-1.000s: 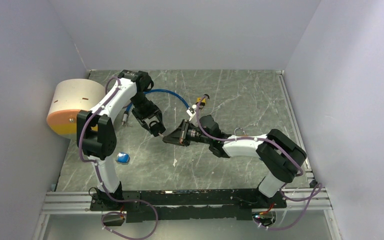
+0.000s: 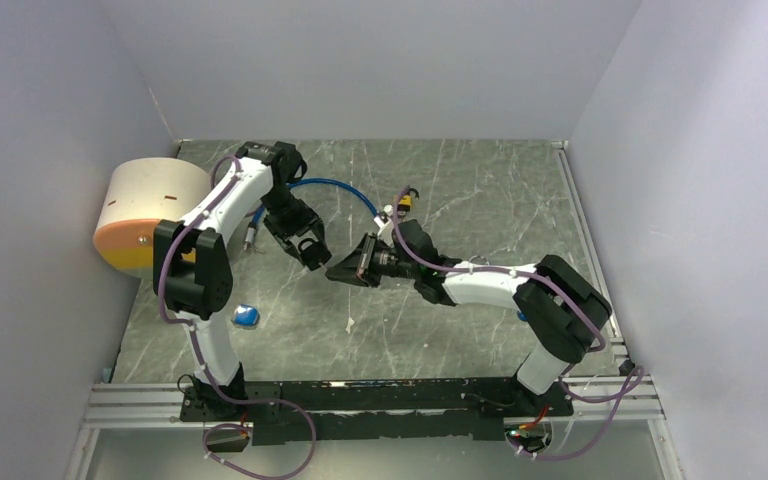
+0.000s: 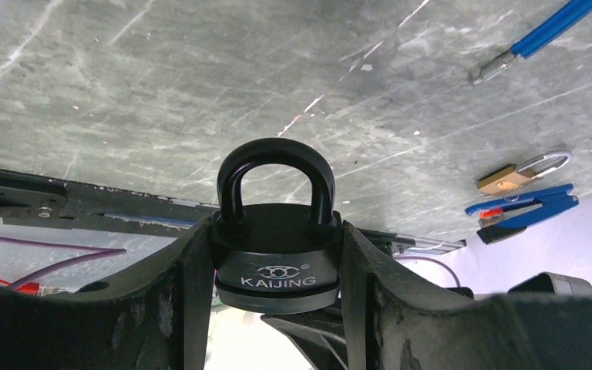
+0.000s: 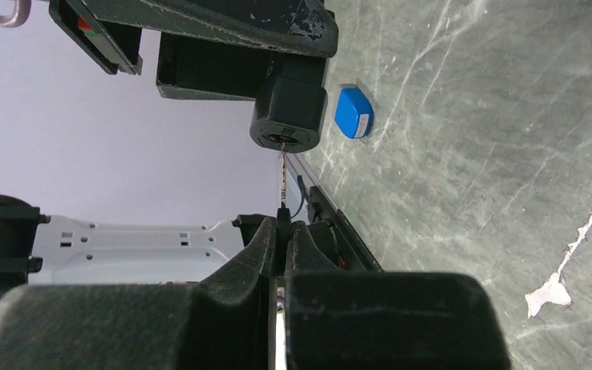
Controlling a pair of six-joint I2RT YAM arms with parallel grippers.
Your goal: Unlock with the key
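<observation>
A black KAIJING padlock (image 3: 276, 262) with its shackle up is held in my left gripper, whose fingers close on both sides of its body; in the top view it hangs at centre-left (image 2: 312, 253). My right gripper is shut on a key (image 4: 283, 177), blade pointing at the keyhole in the underside of the lock body (image 4: 288, 127). The blade's tip is at the keyhole; how deep it sits is unclear. In the top view the right gripper (image 2: 345, 270) is just right of and below the padlock.
A blue object (image 4: 352, 112) lies on the marble floor (image 2: 290, 340). A brass padlock (image 3: 501, 181), blue-handled tool (image 3: 524, 212) and blue hose (image 2: 340, 183) lie around the area. A cream drum (image 2: 145, 195) stands at the left. Grey walls enclose the sides and back.
My right gripper and arm have shifted very slightly in the top view, with the wrist a little higher in the picture. The left arm is nearly still.
</observation>
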